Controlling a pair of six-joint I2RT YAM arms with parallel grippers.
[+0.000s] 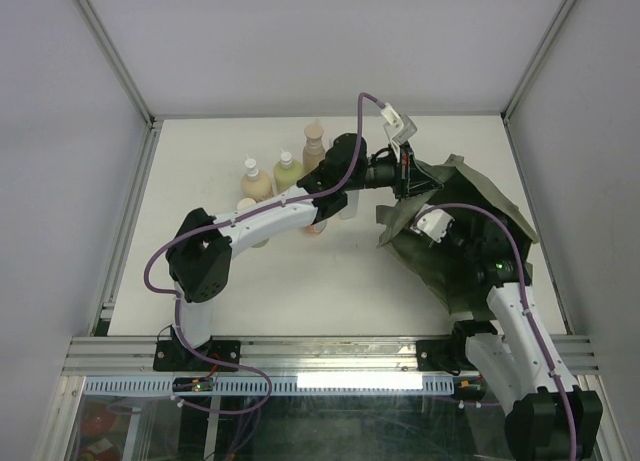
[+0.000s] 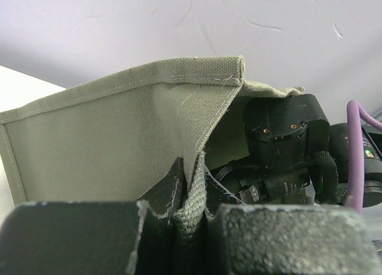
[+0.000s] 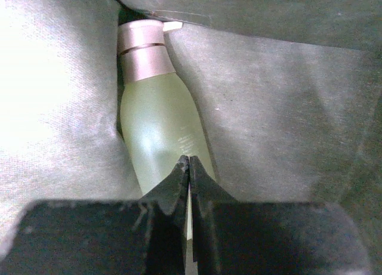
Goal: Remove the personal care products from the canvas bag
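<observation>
Inside the green canvas bag (image 1: 425, 261) lies a pale green bottle (image 3: 161, 126) with a pink cap, along the bag's side in the right wrist view. My right gripper is shut with its fingertips together and nothing between them; its dark shape covers the bottle's lower end, and the bottle is outside the fingers. In the top view the right hand is mostly hidden within the bag. At the bag's upper left edge, my left gripper is shut on a fold of the canvas rim (image 2: 203, 126), holding it up.
On the white table (image 1: 300, 301), left of the bag, stand a peach pump bottle (image 1: 257, 183), a yellow-green pump bottle (image 1: 288, 171) and a tan bottle (image 1: 314, 149), among several items. The left arm stretches across in front of them. Free table lies below that arm.
</observation>
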